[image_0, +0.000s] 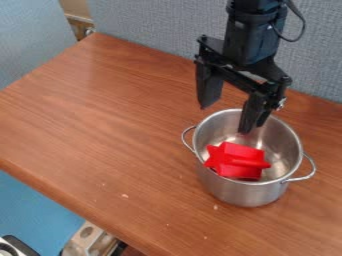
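Observation:
A steel pot (227, 187) with two side handles sits on the wooden table at the right. Inside it lies a red star-shaped block, tilted. My black gripper (230, 102) hangs above the back of the pot with its two fingers spread apart, nothing seen between them, the red object below and apart from them.
The wooden table (94, 100) is clear to the left of the pot. A grey padded wall stands behind it. The table's near left edge borders a blue area, with some hardware at the bottom left.

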